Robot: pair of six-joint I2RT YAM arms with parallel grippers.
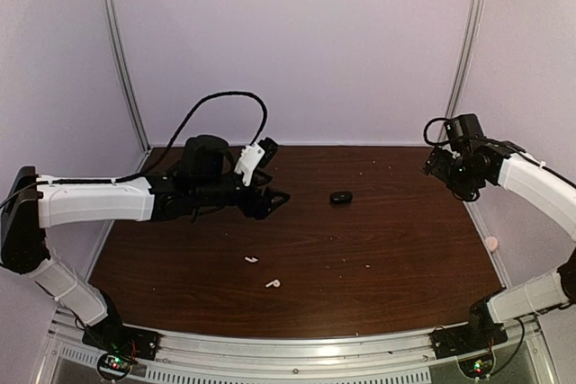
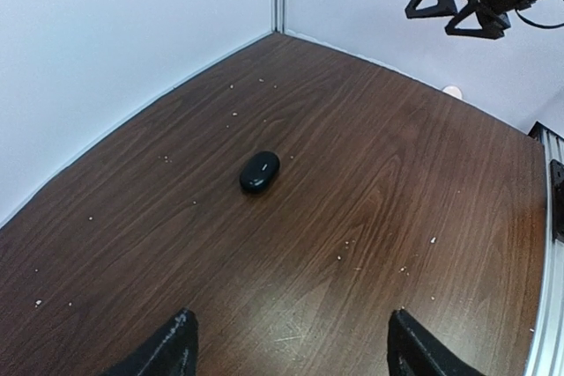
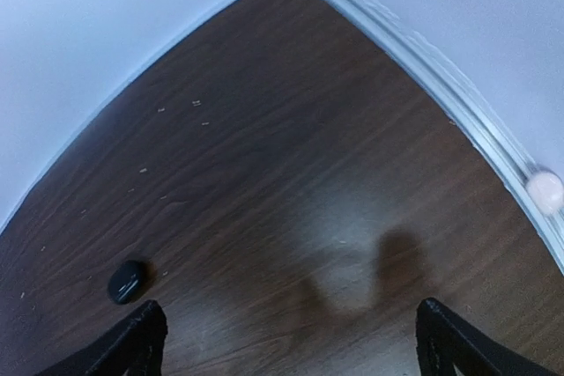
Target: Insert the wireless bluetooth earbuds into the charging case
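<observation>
The black charging case (image 1: pixel 341 197) lies on the brown table right of centre, its lid apparently closed. Two white earbuds lie loose nearer the front: one earbud (image 1: pixel 251 259) and, a little closer, another earbud (image 1: pixel 274 283). Left of the case, my left gripper (image 1: pixel 274 200) hangs over the table with its fingers wide apart and nothing between them. In the left wrist view the case (image 2: pixel 260 171) shows ahead, beyond the fingertips. My right gripper is open and empty above the right side; the case (image 3: pixel 128 281) is off to its left.
A round pinkish disc (image 1: pixel 491 244) sits against the right wall. Pale walls bound the back and both sides, and a metal rail (image 1: pixel 297 350) runs along the front. The table between the arms is clear apart from the black case, the earbuds and small specks.
</observation>
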